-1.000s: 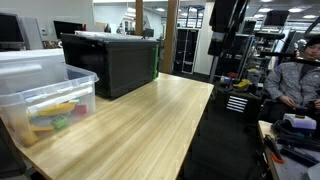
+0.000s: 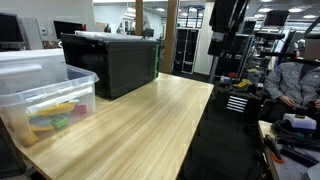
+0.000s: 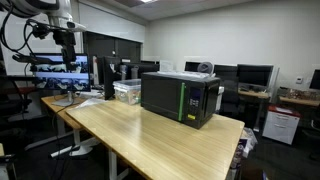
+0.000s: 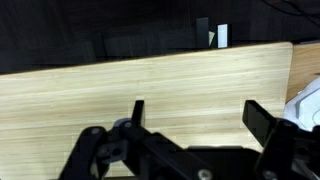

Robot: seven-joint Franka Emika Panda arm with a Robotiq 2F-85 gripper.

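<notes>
My gripper is open over the light wooden table [image 4: 100, 95], its two fingers set wide apart in the wrist view. Bare wood, dark floor, and a white object at the right edge show beneath it, and nothing is between the fingers. In exterior view 1 the dark arm reaches in from the upper right, with the gripper high above the table's right side. A black microwave-like box [image 3: 178, 98] with a green strip stands on the table. Beside it, a clear plastic bin [image 2: 48, 104] holds several colourful items.
White material [image 3: 188, 74] lies on top of the black box. Most of the tabletop [image 2: 140, 120] in front of the box and bin is clear. A person [image 2: 292, 80] sits at the right, beyond the table.
The arm, the box and the bin look unmoved. Only the seated person at the right has shifted posture slightly.
</notes>
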